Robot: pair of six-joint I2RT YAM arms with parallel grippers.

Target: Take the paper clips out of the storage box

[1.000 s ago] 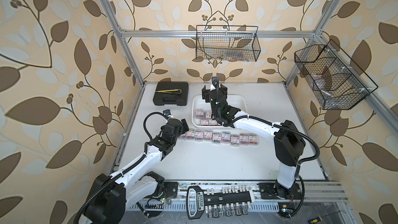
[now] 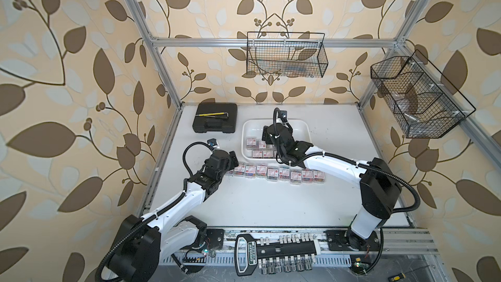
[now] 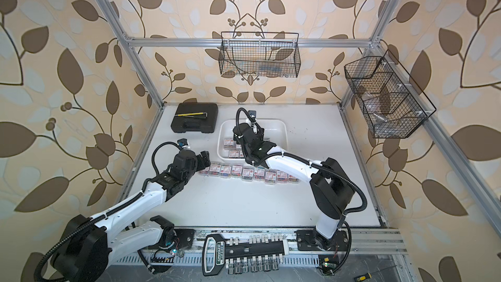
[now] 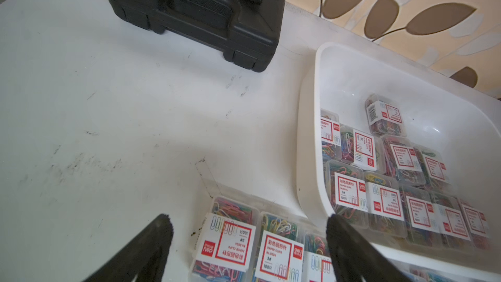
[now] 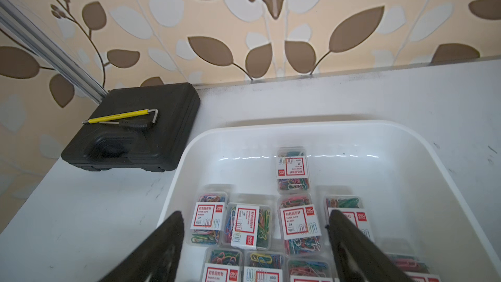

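Note:
A white storage box [image 5: 334, 125] holds several clear cases of paper clips, most crowded toward its front; one paper clip case [image 5: 292, 170] lies apart near the back wall. Outside, along its front side, runs a row of more cases [image 2: 273, 174] on the table. My right gripper is open above the box, its fingers apart over the cases, with nothing held. At the left end of the row, my left gripper has its fingers spread, the end paper clip case [image 4: 225, 242] showing beyond them. Contact with that case cannot be made out.
A black tool case [image 2: 215, 117] with a yellow-handled tool on top stands left of the box. Wire baskets [image 2: 286, 57] hang on the back and right walls. A socket set [image 2: 276, 253] lies at the front edge. The table's front and right areas are otherwise clear.
My right gripper has come forward and slightly right over the storage box, its arm shifting right. The left arm has barely moved. The row of cases looks the same.

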